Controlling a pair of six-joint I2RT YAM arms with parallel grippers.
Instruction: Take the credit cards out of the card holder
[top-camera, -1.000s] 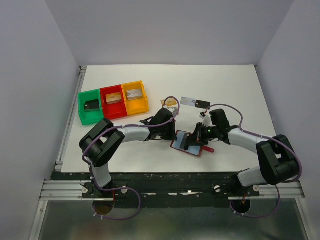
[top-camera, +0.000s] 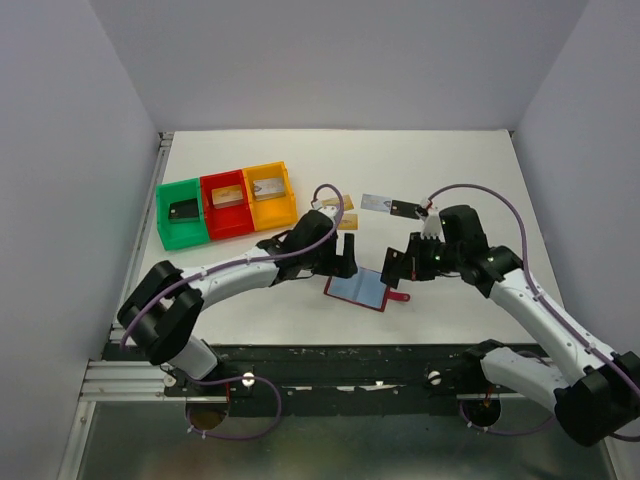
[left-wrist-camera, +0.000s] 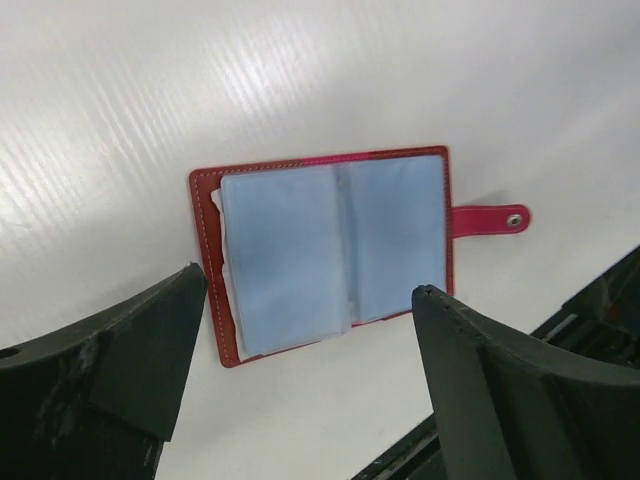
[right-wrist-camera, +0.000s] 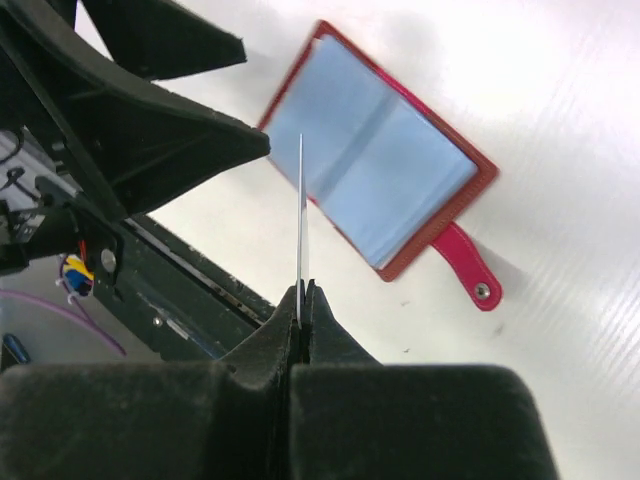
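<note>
The card holder (left-wrist-camera: 285, 250) lies open on the white table, clear sleeves up, red strap with snap to one side. My left gripper (top-camera: 343, 255) stands open above it, fingers either side in its wrist view, nothing between them. My right gripper is shut on a thin dark card (top-camera: 393, 268), seen edge-on in the right wrist view, lifted off the holder.
Several cards (top-camera: 378, 203) lie behind the holder on the table. Green, red and orange bins (top-camera: 178, 228) with cards inside stand at the back left. The table's front edge is just below the holder.
My right gripper has risen away from the holder with the dark card, which was over the sleeves before. My left gripper has also risen, and the holder lies slightly further left.
</note>
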